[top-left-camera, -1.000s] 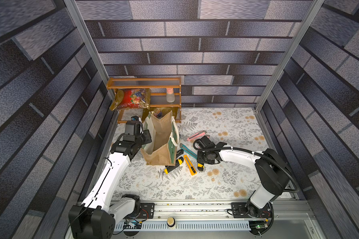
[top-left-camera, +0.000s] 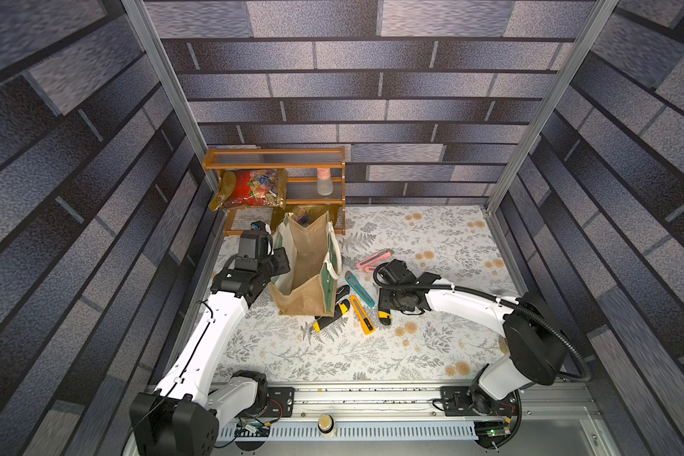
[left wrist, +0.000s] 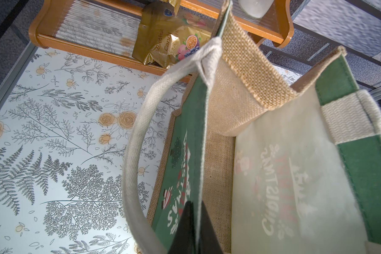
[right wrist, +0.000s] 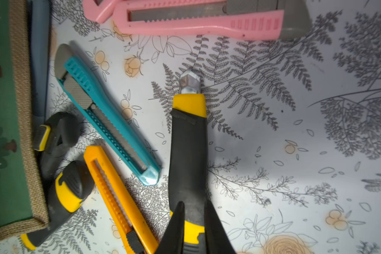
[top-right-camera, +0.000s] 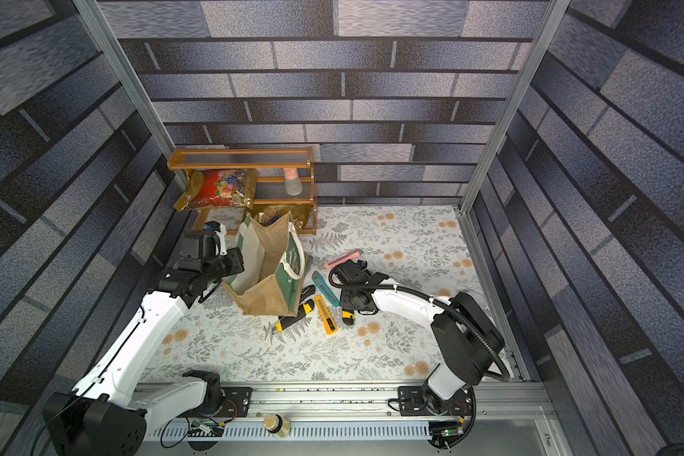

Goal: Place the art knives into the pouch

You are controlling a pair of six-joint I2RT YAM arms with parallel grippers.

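Note:
The burlap pouch (top-left-camera: 307,270) stands open, with green sides and white handles. My left gripper is shut at its left upper edge, apparently on the pouch's thin edge and handle side. My right gripper is shut on a black-and-yellow art knife (right wrist: 188,152) lying over the table. Beside it lie a teal knife (right wrist: 110,122), an orange knife (right wrist: 118,194), pink knives (right wrist: 199,25) and further black-and-yellow knives (right wrist: 61,199), right of the pouch.
A wooden shelf (top-left-camera: 273,158) with candy bags (top-left-camera: 250,186) and a pink-topped bottle (top-left-camera: 323,182) stands behind the pouch. The table (top-left-camera: 440,235) is clear at the back right and front.
My right arm and gripper have shifted slightly to the right, uncovering more of the teal knife. The left arm and the pouch have not visibly moved.

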